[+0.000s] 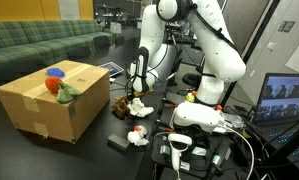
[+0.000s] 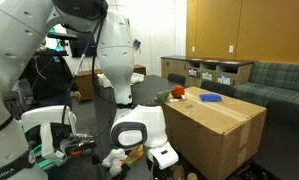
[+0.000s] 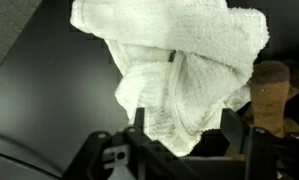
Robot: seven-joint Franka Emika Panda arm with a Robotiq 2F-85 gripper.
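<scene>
A crumpled white cloth (image 3: 154, 80) fills the middle of the wrist view, a raised fold running along it. My gripper is directly over its near part, fingers apart, with cloth showing in the gap. I cannot tell whether the fingertips touch it. In exterior view 1 the cloth (image 1: 139, 109) lies on the dark table below the gripper (image 1: 137, 91). A brown plush toy (image 1: 121, 110) is just beside it; in the wrist view brown plush (image 3: 272, 95) borders the cloth on the right.
A large cardboard box (image 1: 54, 105) stands to the left, with a blue object (image 1: 55, 72) and a red-and-green toy (image 1: 65, 92) on top. A red-and-white item (image 1: 138, 135) and a dark grey block (image 1: 119, 143) lie nearer the front. Bare table surrounds them.
</scene>
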